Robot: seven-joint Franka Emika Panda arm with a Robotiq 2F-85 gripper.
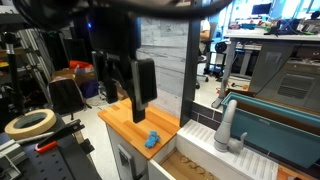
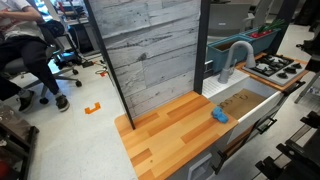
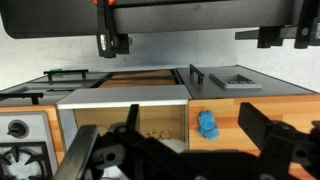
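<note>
A small crumpled blue item (image 1: 152, 139) lies on the wooden counter (image 1: 125, 122). Beside it is the open white drawer or basin (image 1: 181, 172) with a brown floor, where several small round marks or items show in the wrist view. My gripper (image 1: 115, 95) is open, high at the left in exterior view 1 and large in the foreground. In the wrist view both dark fingers (image 3: 110, 150) are spread wide, with nothing held between them. The blue item (image 3: 207, 124) appears below and apart from them.
A grey-white faucet (image 2: 228, 65) rises behind the basin. A stove (image 2: 274, 67) stands past it, and a teal bin (image 1: 255, 130) lies behind. The tall white plank panel (image 2: 150, 55) with black posts backs the counter. Bare wood stretches left of the blue item.
</note>
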